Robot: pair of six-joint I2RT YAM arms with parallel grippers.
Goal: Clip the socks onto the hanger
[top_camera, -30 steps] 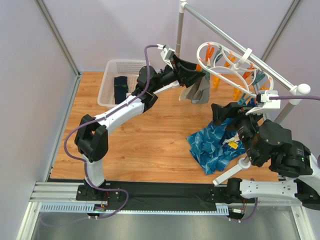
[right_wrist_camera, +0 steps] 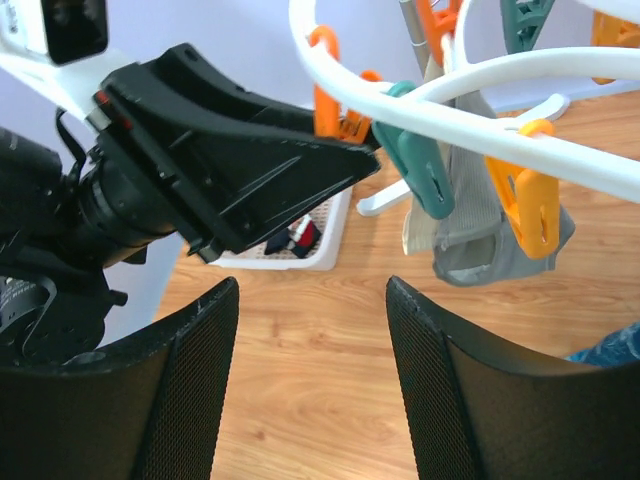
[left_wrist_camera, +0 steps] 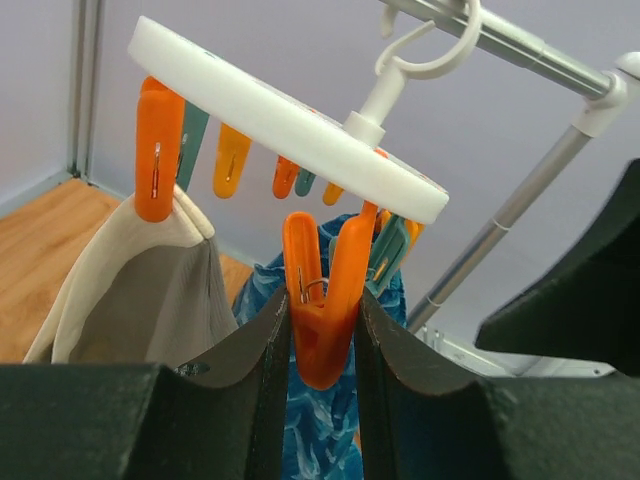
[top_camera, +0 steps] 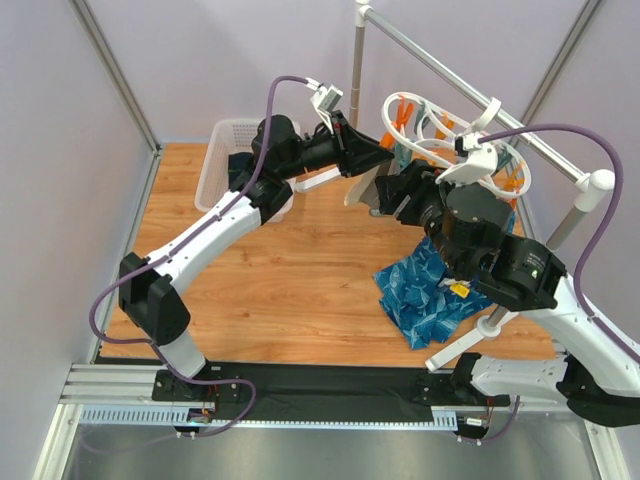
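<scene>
A white oval hanger (left_wrist_camera: pixel 280 120) with orange and green clips hangs from the rail. A cream-and-grey sock (left_wrist_camera: pixel 140 280) hangs beneath it from an orange clip (left_wrist_camera: pixel 158 148). My left gripper (top_camera: pixel 368 152) is at the hanger's left side; in its own view its fingers meet at an orange clip (left_wrist_camera: pixel 325 300), and how far they are closed is hard to tell. My right gripper stands open below and in front of the hanger, nothing between its fingers, with the sock (right_wrist_camera: pixel 470 210) beyond it.
A white basket (top_camera: pixel 205 180) holding dark items stands at the back left. Blue crumpled fabric (top_camera: pixel 420 295) lies at right, near the rack's white foot (top_camera: pixel 455 345). The middle-left wooden floor is clear.
My right gripper has moved left and back toward the hanger's front. The left arm has shifted slightly left, and the hanger has shifted left too.
</scene>
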